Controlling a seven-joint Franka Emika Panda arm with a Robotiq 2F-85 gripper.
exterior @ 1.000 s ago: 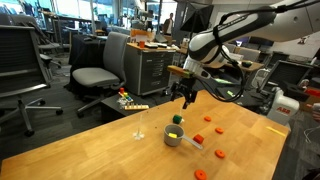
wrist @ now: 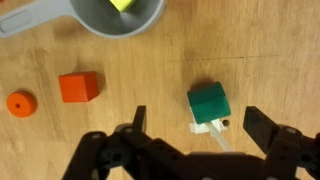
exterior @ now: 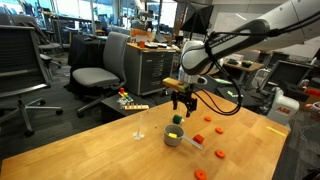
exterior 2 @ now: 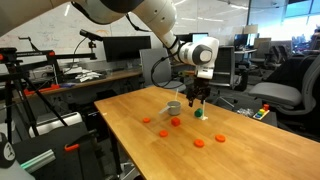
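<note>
A green block (wrist: pixel 208 102) rests on the wooden table, on a small white piece, slightly right of centre in the wrist view. My gripper stands open above the table, its fingers (wrist: pixel 262 128) spread wide with nothing between them. Left of the green block lies a red-orange cube (wrist: pixel 78 87). A grey pot (wrist: pixel 112 18) with a long handle holds a yellow object (wrist: pixel 122 3). From the first exterior view, the gripper (exterior: pixel 184 106) points down just above the green block (exterior: pixel 177 119), behind the pot (exterior: pixel 173 134).
An orange-red disc (wrist: pixel 21 103) lies beyond the cube. Several more red pieces, such as one disc (exterior: pixel 200 174), are scattered on the table's right side. The table's left part (exterior: pixel 70 155) is mostly clear. An office chair (exterior: pixel 97 82) stands behind the table.
My gripper has come down slightly toward the table near the green block. The pot and the loose pieces have stayed where they were.
</note>
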